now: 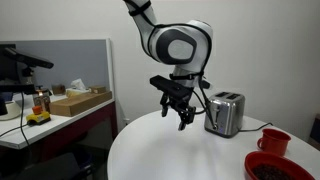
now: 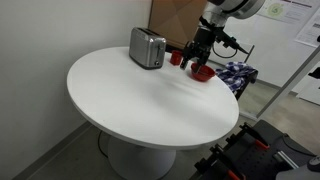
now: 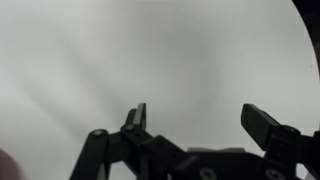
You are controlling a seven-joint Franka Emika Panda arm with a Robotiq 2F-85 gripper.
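Observation:
My gripper stands open in the wrist view, its two black fingers wide apart with only bare white tabletop between them. In the first exterior view the gripper [image 1: 176, 116] hangs above the round white table [image 1: 150, 155], left of a silver toaster [image 1: 226, 114]. A red mug [image 1: 273, 141] and a red bowl [image 1: 262, 165] with dark contents stand to the right. From the other side, the second exterior view shows the toaster [image 2: 148, 48] near the table's far edge and the bowl [image 2: 203, 73] close to the gripper [image 2: 190, 66].
Most of the white tabletop [image 2: 130, 100] is clear. A checkered cloth [image 2: 235, 77] lies beyond the bowl. A separate side surface holds cardboard boxes [image 1: 80, 101] and small items. A black cord [image 1: 255, 128] runs behind the toaster.

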